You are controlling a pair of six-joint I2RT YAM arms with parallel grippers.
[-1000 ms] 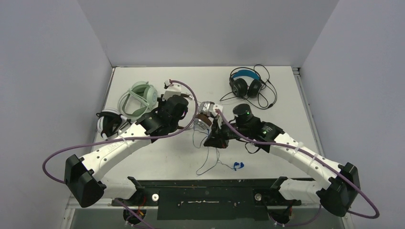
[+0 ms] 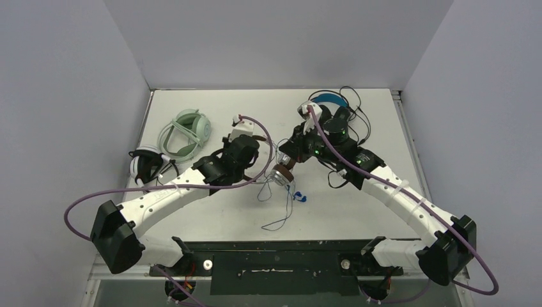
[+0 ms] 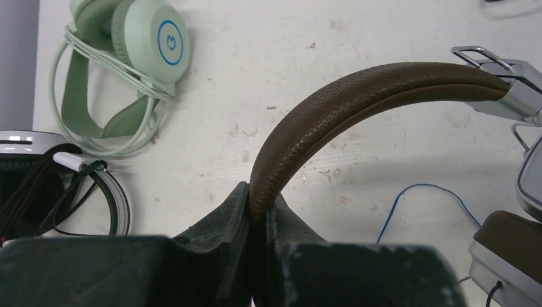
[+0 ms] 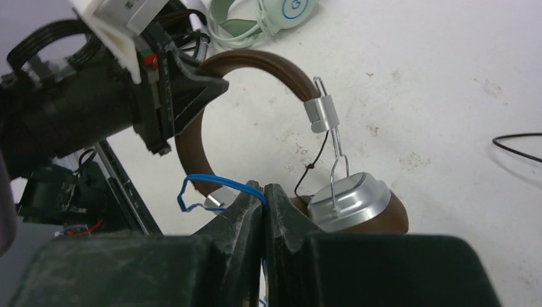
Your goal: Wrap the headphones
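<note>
Brown-and-silver headphones (image 2: 283, 176) hang between the grippers. My left gripper is shut on their brown leather headband (image 3: 358, 93), which arcs toward the silver hinge at right. The silver earcup (image 4: 348, 201) shows in the right wrist view. My right gripper, above the earcups in the top view, is shut on a thin blue cable (image 4: 220, 182), which loops over its fingertips. Thin cable runs down to blue earbuds (image 2: 300, 197) on the table (image 2: 224, 220).
Mint headphones (image 2: 201, 128) lie at back left, black-and-white headphones (image 2: 144, 166) at left. Dark headphones with a blue band (image 2: 329, 98) lie at back right, partly hidden by the right arm. The front of the table is mostly clear.
My right gripper has moved up and back over the earcups. My left gripper with the headphones has shifted right. The blue earbuds have been drawn up and left.
</note>
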